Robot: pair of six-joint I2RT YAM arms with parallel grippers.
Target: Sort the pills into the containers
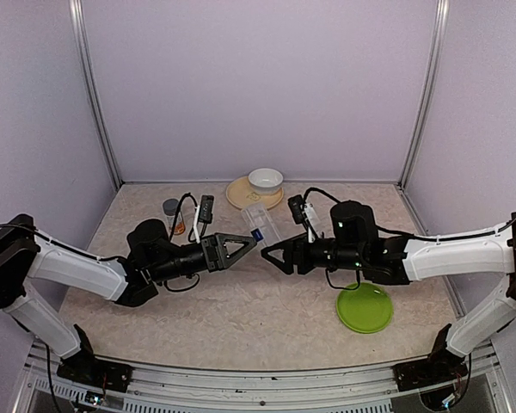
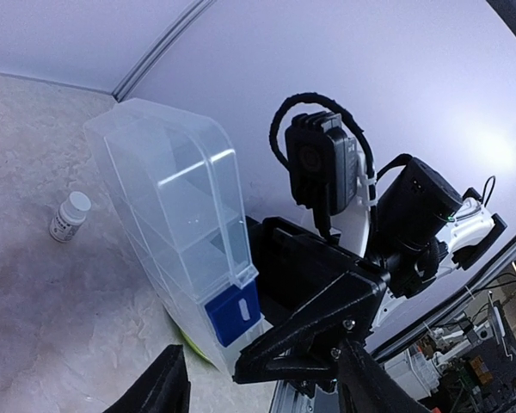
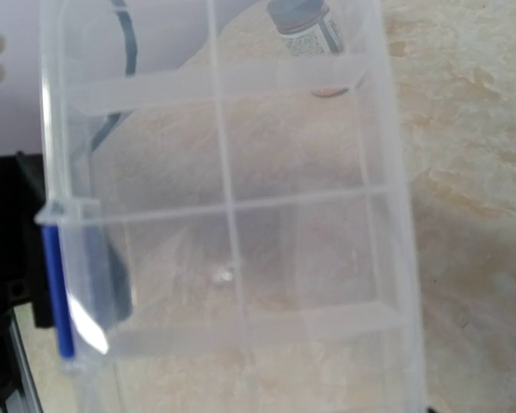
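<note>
A clear plastic compartment box [image 2: 176, 206] with a blue latch [image 2: 234, 311] is held tilted above the table, with my right gripper [image 1: 278, 260] shut on its end. In the right wrist view the box [image 3: 301, 258] fills the frame, its visible compartments apparently empty. My left gripper [image 1: 243, 247] is open close to the latch end, nothing between its fingers. A white pill bottle [image 2: 69, 217] stands on the table beyond the box. Another bottle, dark-capped [image 1: 170, 207], stands back left; the right wrist view shows a capped bottle [image 3: 311, 43] through the clear plastic.
At the back, a white bowl [image 1: 265, 179] rests on a round tan board [image 1: 238, 196]. A green plate [image 1: 364, 308] lies at the right, below the right arm. The front middle of the table is clear.
</note>
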